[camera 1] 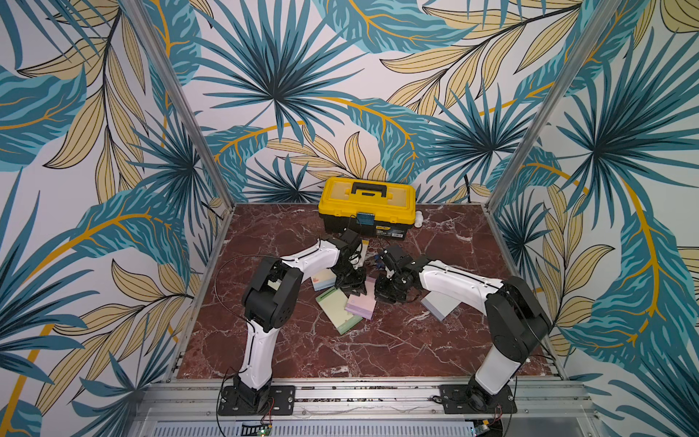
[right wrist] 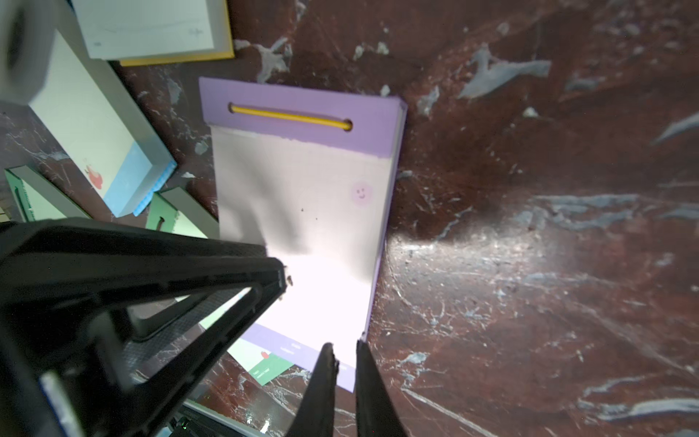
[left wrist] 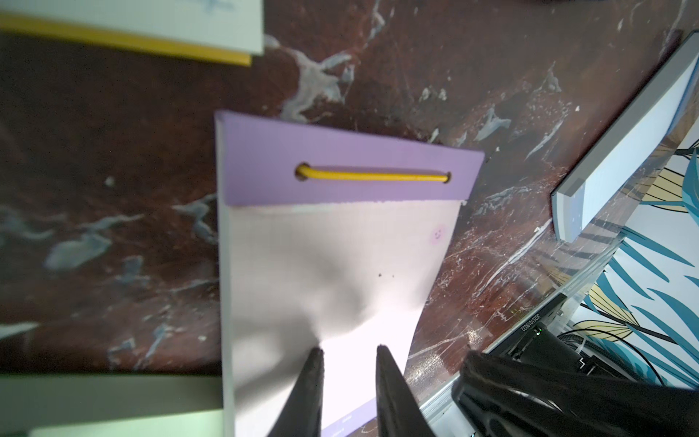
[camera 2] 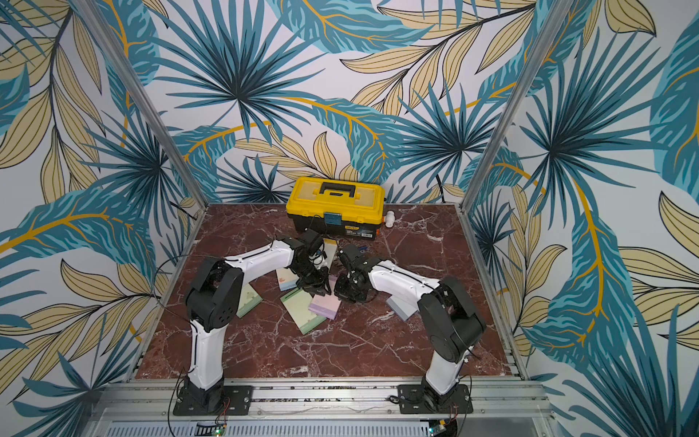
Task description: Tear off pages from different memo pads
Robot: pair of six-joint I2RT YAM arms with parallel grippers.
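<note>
A purple memo pad [left wrist: 350, 160] [right wrist: 305, 189] with a yellow cord through its header lies beneath both grippers, overlapping a green pad [camera 1: 335, 317] [camera 2: 298, 313]. My left gripper hangs over the lower part of its white page, fingertips apart with nothing visible between them. My right gripper is at the page's lower right edge, its fingertips slightly apart; whether it touches paper I cannot tell. In the right wrist view, the left gripper's black body covers the pad's lower left.
A yellow toolbox [camera 1: 367, 200] stands at the back beside a small white bottle [camera 2: 389, 218]. A grey pad [camera 1: 444, 302] lies to the right, a blue pad [right wrist: 131, 174] and a yellow-edged pad [left wrist: 131, 22] nearby. The front of the marble table [camera 2: 327, 357] is clear.
</note>
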